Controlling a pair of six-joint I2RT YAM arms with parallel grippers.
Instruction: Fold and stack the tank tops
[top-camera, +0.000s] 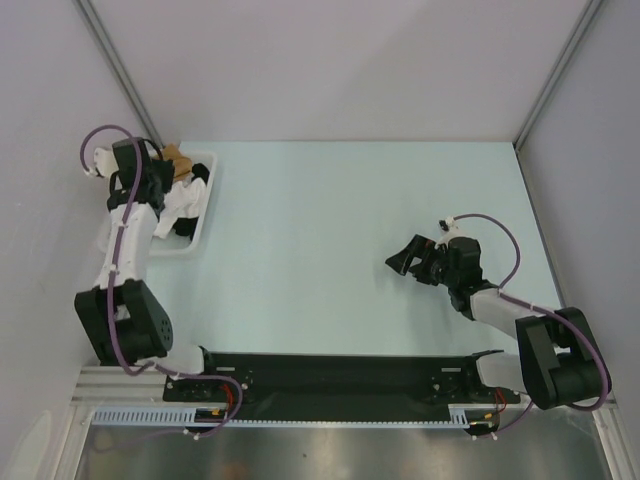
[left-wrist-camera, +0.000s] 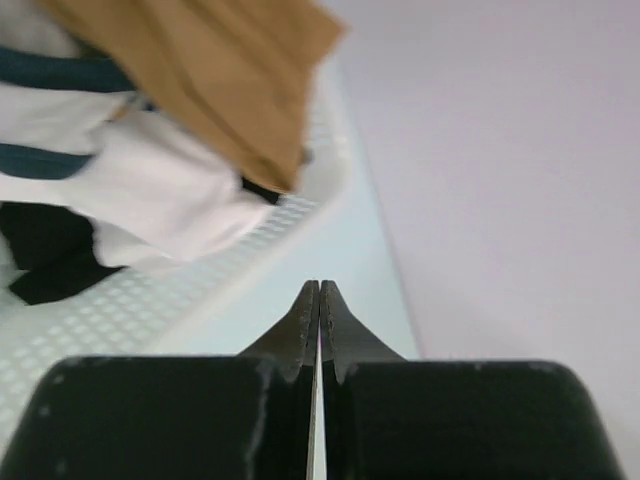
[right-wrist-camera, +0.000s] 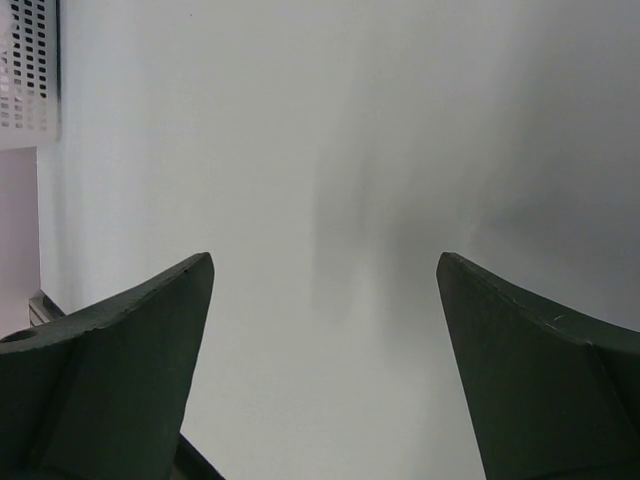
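A white tank top with dark teal trim (left-wrist-camera: 170, 190) lies in the white basket, partly under a brown garment (left-wrist-camera: 245, 80); a black garment (left-wrist-camera: 50, 250) shows below it. My left gripper is shut, its fingertips meeting with nothing between them. In the left wrist view, the white cloth lies up and left of those tips, clear of them. From above, the left arm covers part of the basket (top-camera: 210, 200). Over the bare table at the right, my right gripper stands open and empty.
The white table (top-camera: 310, 250) is bare across its middle. A corner of the perforated basket (right-wrist-camera: 28, 110) enters the right wrist view at upper left. Pale walls border the table; the left one (top-camera: 50, 250) runs close beside the left arm.
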